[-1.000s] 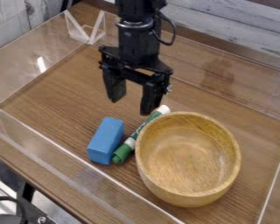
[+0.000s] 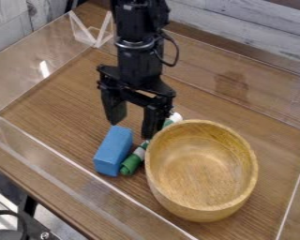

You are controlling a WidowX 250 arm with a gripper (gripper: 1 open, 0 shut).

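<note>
The black robot gripper [image 2: 132,111] hangs over the middle of the wooden table, its two dark fingers spread apart with no object visible between them. Below its left finger lies a blue block [image 2: 112,150]. A green marker [image 2: 136,157] with a white part lies diagonally beside the block, partly under the right finger and next to the tan bowl [image 2: 202,167] at the lower right.
The table [image 2: 59,108] is bare at the left and along the back. A black cable [image 2: 15,217] shows at the lower left corner, and light rails border the table.
The gripper has moved slightly left and toward the front, closer to the blue block. The block, marker and bowl have not visibly moved.
</note>
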